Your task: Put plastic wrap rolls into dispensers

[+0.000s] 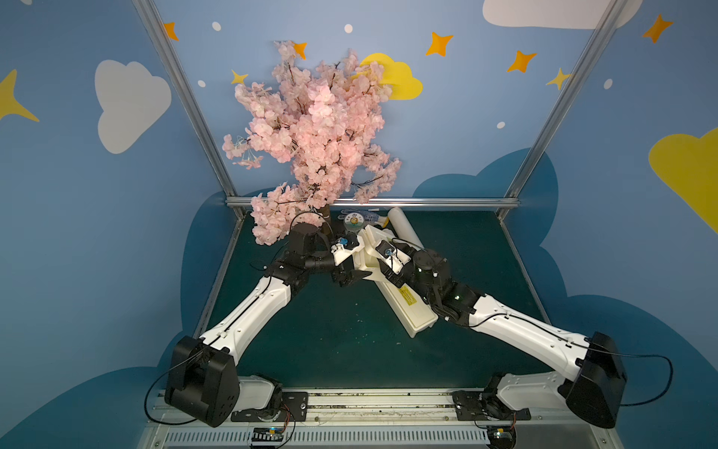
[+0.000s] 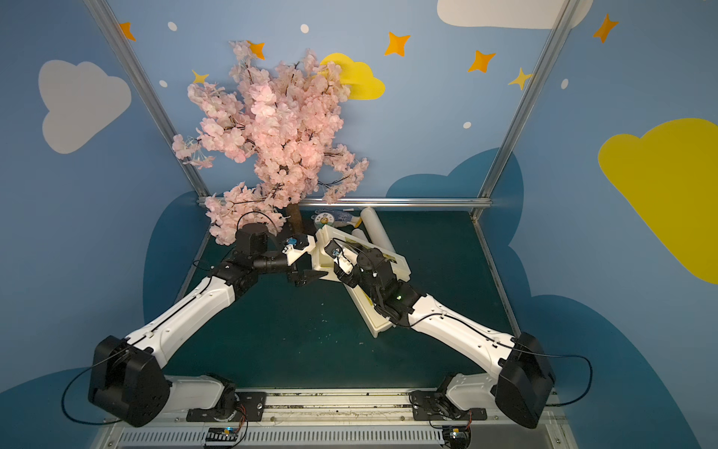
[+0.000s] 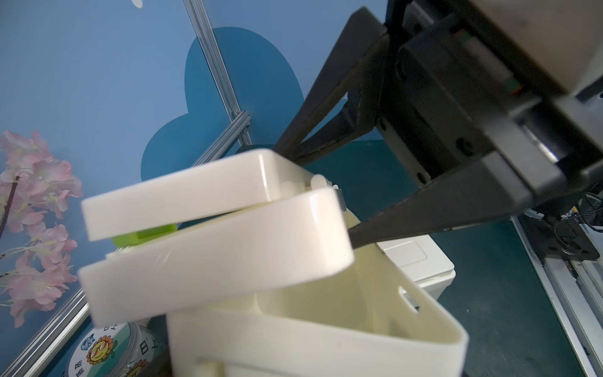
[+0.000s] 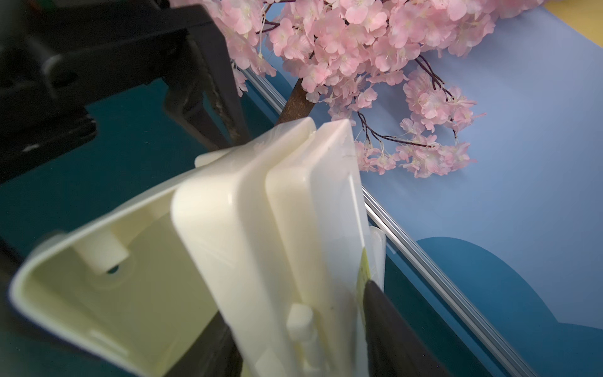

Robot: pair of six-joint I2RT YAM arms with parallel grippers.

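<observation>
An open white dispenser (image 3: 314, 346) stands mid-table between my grippers, its raised lid (image 3: 220, 264) and a second white piece (image 3: 188, 188) close together. Around the end of the open dispenser's body, below the lid, my left gripper is open, one finger each side. My right gripper is also open, with the lid's edges between its blurred fingers. A second white dispenser (image 1: 420, 312) with a yellow label lies angled beneath the arms, looking closed. At the back, a white wrap roll (image 1: 404, 226) rests on the table. The open dispenser's inside is partly hidden.
A round labelled tape roll (image 1: 353, 220) and small items lie at the back wall by the pink blossom tree (image 1: 321, 134). The green table (image 1: 329, 344) is bare at front and right. Both grippers are close together over the dispenser.
</observation>
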